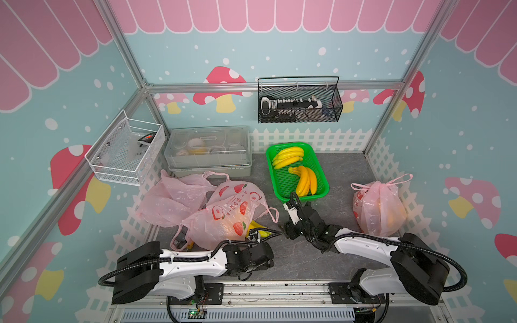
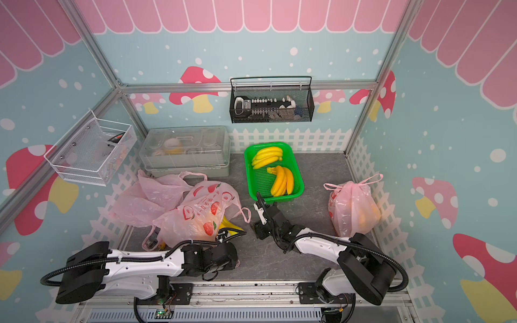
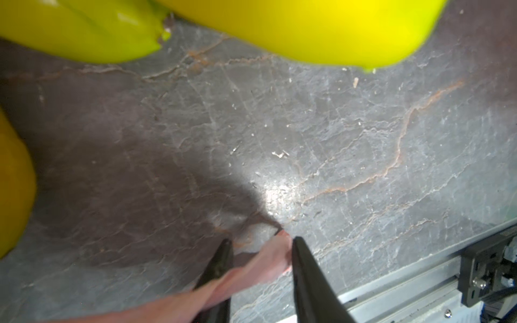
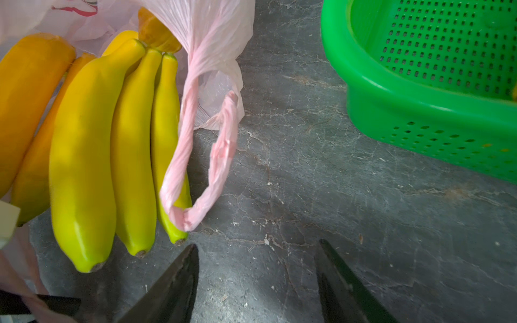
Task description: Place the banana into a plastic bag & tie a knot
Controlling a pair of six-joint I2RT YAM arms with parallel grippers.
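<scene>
On the left of the worktop lies a pink plastic bag (image 1: 229, 215), its mouth toward the middle, with bananas (image 4: 83, 161) partly inside and partly sticking out. One loose handle (image 4: 185, 218) droops over the banana ends in the right wrist view. Another pink strip of the bag (image 3: 242, 277) runs between the parted fingers of my left gripper, which is low over the table near the front rail. The fingers do not pinch it. My right gripper is open and empty, right of the bananas, in front of the green basket.
A green basket (image 1: 273, 175) with more bananas stands at the back middle. At the right wall sits a closed, filled pink bag (image 1: 379, 210). Another pink bag (image 1: 172, 199) lies far left, before a clear box (image 1: 207, 150). Bare table shows between the arms.
</scene>
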